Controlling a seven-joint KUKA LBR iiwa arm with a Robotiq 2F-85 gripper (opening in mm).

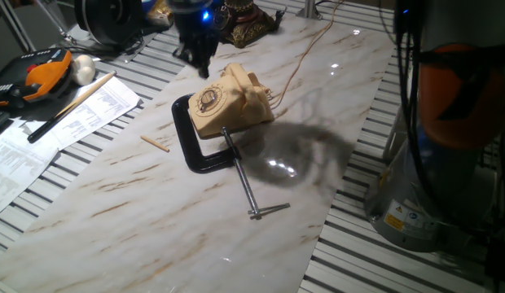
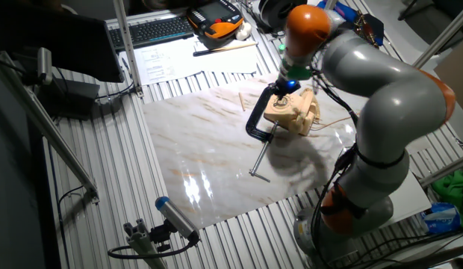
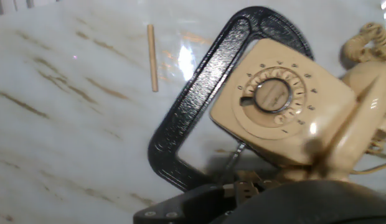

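Observation:
A cream rotary telephone [image 1: 228,102] sits on the marble-patterned board, its dial [image 3: 272,96] facing up toward the wrist camera. Around its front and left side lies a black C-clamp [image 1: 187,142], with the screw [image 1: 246,185] reaching out toward the near side. My gripper [image 1: 205,74] hangs above the phone's far left corner, its dark fingers drawn together to one tip, nothing visible between them. Along the bottom of the wrist view, the gripper's body hides the lower edge of the phone. Whether the fingertips touch the phone does not show clearly.
A short wooden stick [image 3: 152,58] lies left of the clamp. An ornate dark object [image 1: 246,24] stands behind the phone, whose cord [image 1: 305,57] runs backward. An orange-black device [image 2: 215,19] and papers [image 2: 160,61] are off the board. The board's near part is clear.

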